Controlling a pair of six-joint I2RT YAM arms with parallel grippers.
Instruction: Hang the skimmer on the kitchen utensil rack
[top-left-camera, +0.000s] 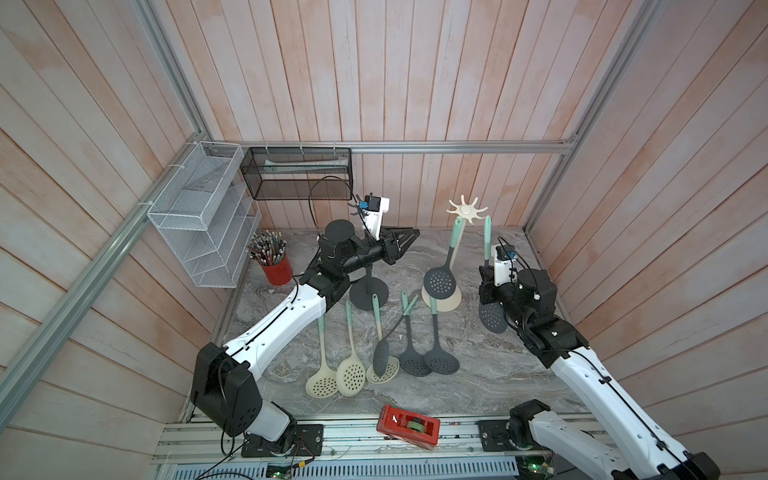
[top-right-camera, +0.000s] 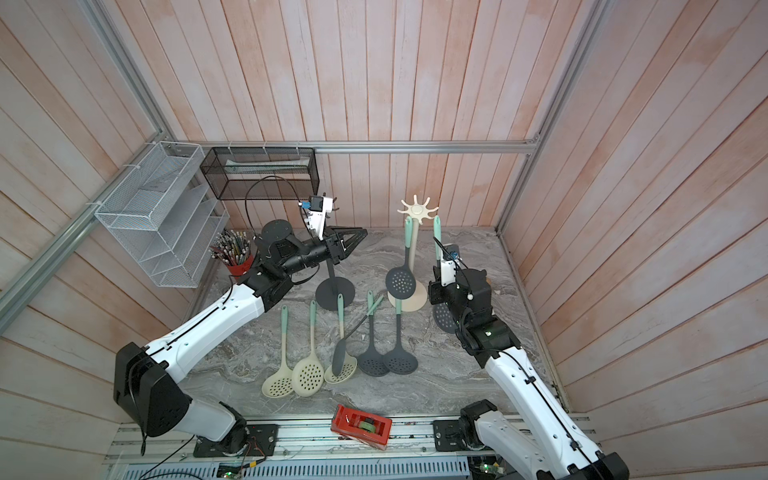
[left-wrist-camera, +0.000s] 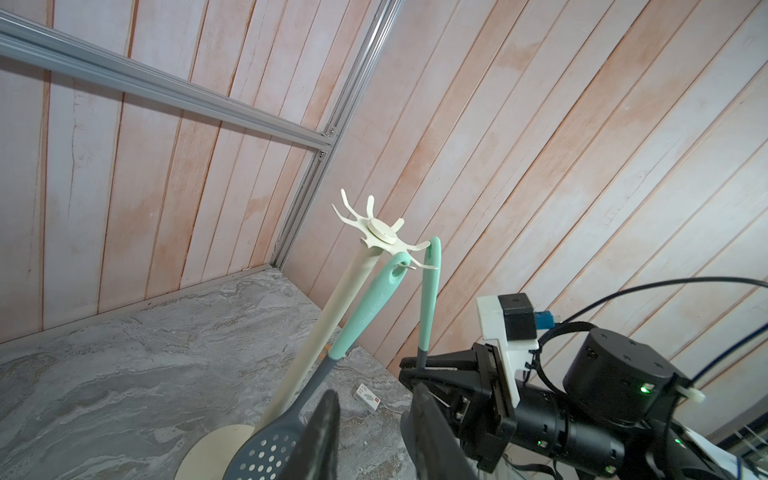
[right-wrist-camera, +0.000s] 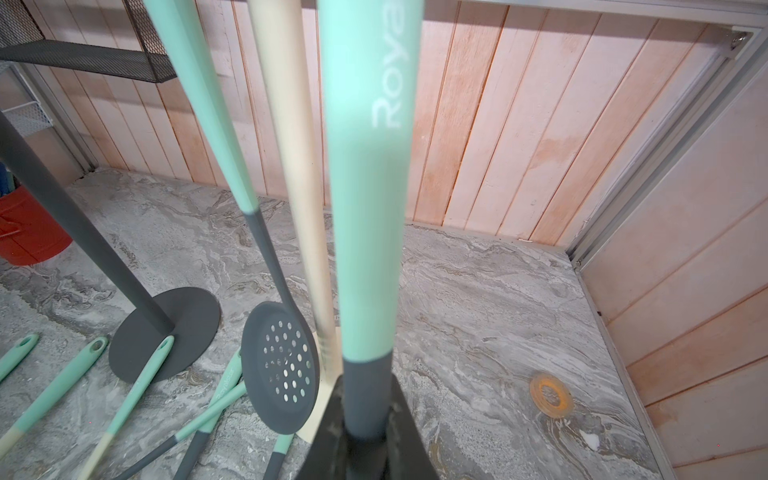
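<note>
The cream utensil rack (top-left-camera: 466, 209), a post with curved hooks on a round base, stands at the back right. My right gripper is shut on the dark shaft of a skimmer (right-wrist-camera: 369, 200), just below its teal handle. That skimmer is roughly upright, its perforated head (top-left-camera: 493, 317) hanging below the gripper. In the left wrist view, the top of the handle (left-wrist-camera: 433, 249) overlaps a hook tip of the rack; whether the hook passes through its hole I cannot tell. Another dark skimmer (top-left-camera: 439, 281) hangs slanted from the rack. My left gripper (top-left-camera: 416, 234) is open and empty, left of the rack.
Several cream and dark utensils (top-left-camera: 352, 374) lie across the front of the table. A dark round base with a post (right-wrist-camera: 192, 320) stands behind the left arm. A tape roll (right-wrist-camera: 551, 394) lies on the right. Wire baskets (top-left-camera: 297, 172) hang at the back left.
</note>
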